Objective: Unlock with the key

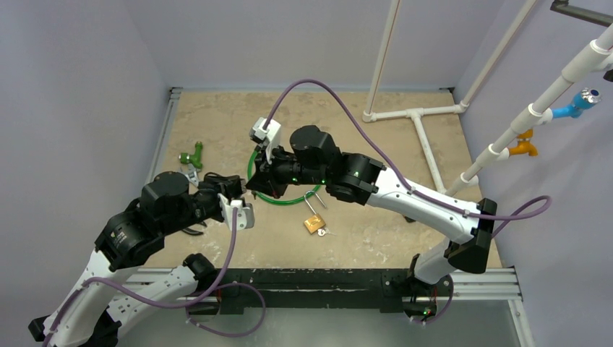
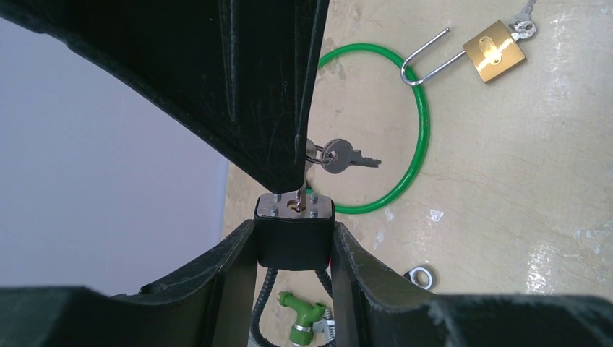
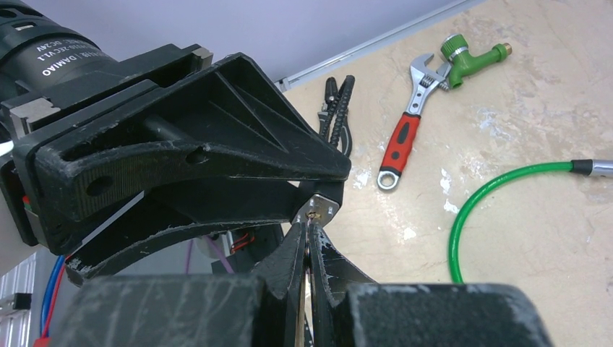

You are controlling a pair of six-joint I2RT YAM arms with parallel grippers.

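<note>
My left gripper is shut on a black lock with a steel plate and keyhole on top. My right gripper is shut just above that plate, its tips against it; in the left wrist view a key stands at the keyhole beneath the right fingertips, with a ring and more keys hanging beside it. In the top view both grippers meet at the middle left, above the board. A brass padlock with a long shackle lies on the board, a small key beside it.
A green hose, an adjustable wrench, a green fitting and dark pliers lie on the board. White pipes with blue and orange taps stand at the right. The front right of the board is mostly clear.
</note>
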